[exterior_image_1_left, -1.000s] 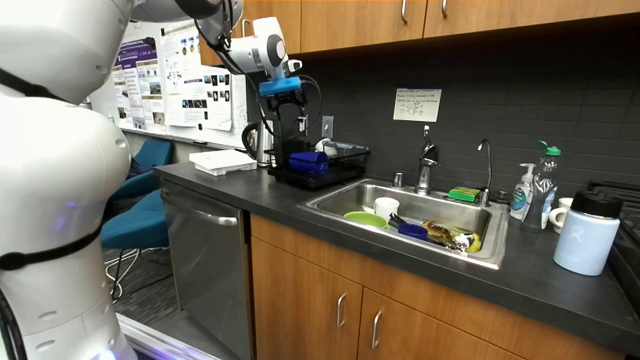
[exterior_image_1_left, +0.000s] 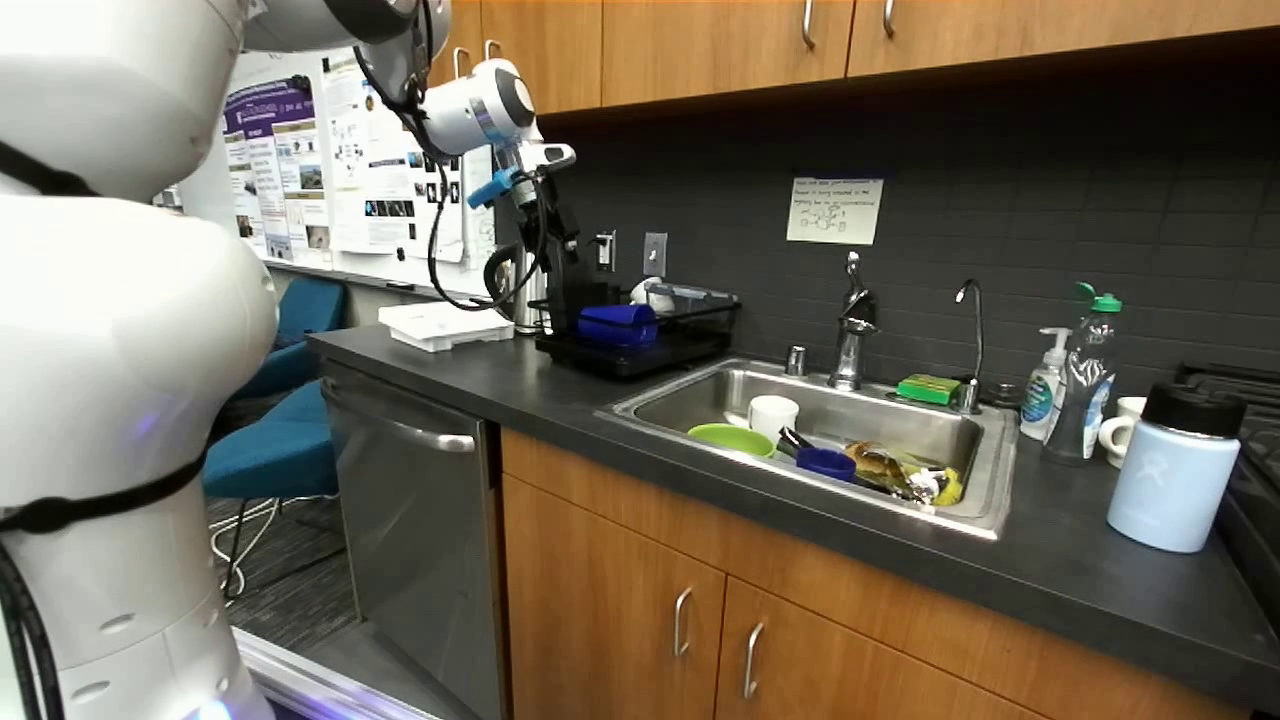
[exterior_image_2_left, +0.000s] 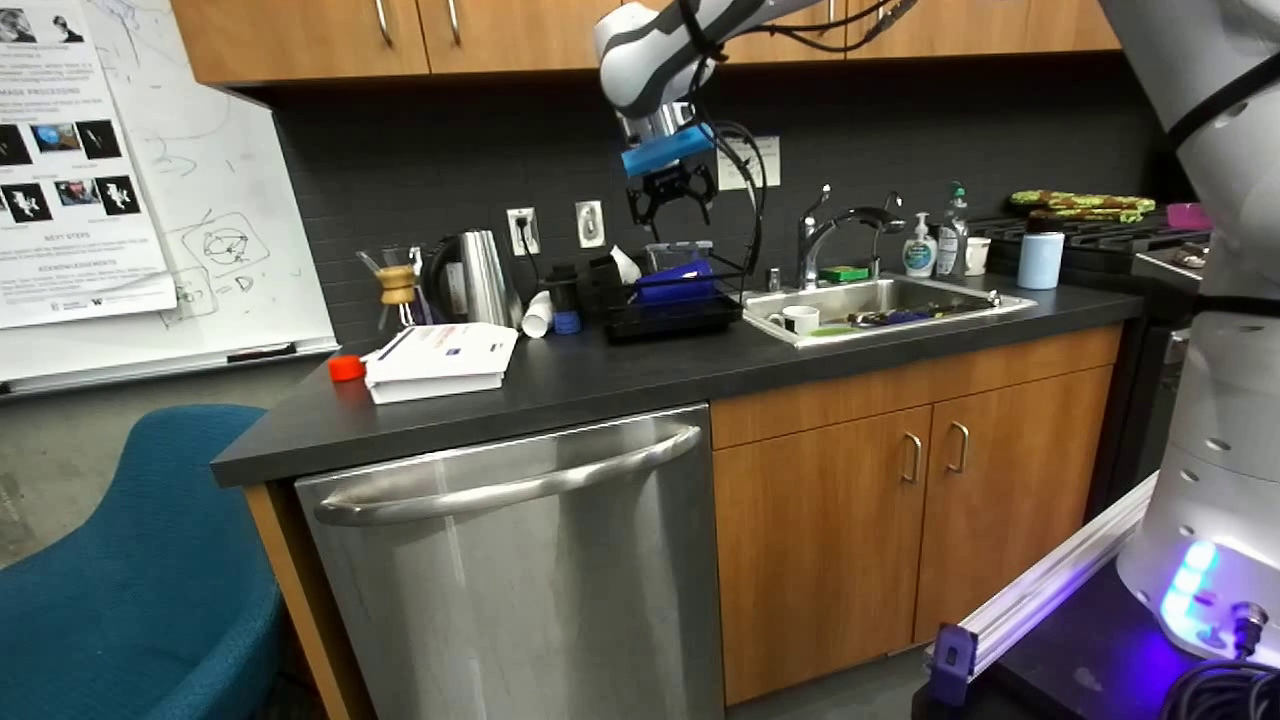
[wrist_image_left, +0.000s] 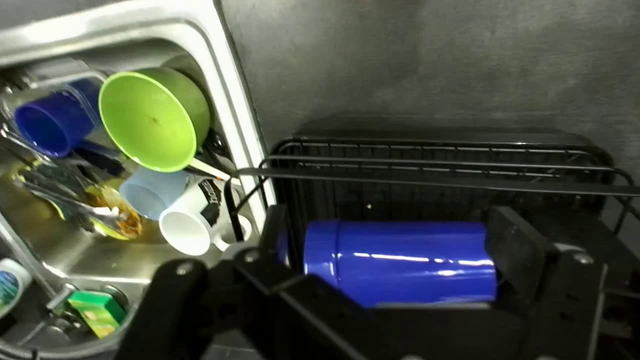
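A blue cup (wrist_image_left: 399, 261) lies on its side in the black dish rack (wrist_image_left: 444, 145). From exterior view 2, my gripper (exterior_image_2_left: 679, 226) hangs above the rack, its two fingers spread and clear of the blue cup (exterior_image_2_left: 675, 283). Looking down from the wrist, the cup appears between the fingers of my open gripper, and nothing is grasped. In exterior view 1 the dark gripper (exterior_image_1_left: 549, 246) blurs into the background, left of the cup (exterior_image_1_left: 618, 324).
The sink (wrist_image_left: 231, 99) beside the rack holds a green bowl (wrist_image_left: 150, 120), a white mug (wrist_image_left: 186, 225), another blue cup (wrist_image_left: 51, 126) and utensils. A kettle (exterior_image_2_left: 486, 278) and a white box (exterior_image_2_left: 441, 360) stand left of the rack. Counter in front of the rack is bare.
Over the last second my gripper and wrist have shifted left in exterior view 1 and turned, so the blue band now appears at a slant. The cup and rack have not moved.
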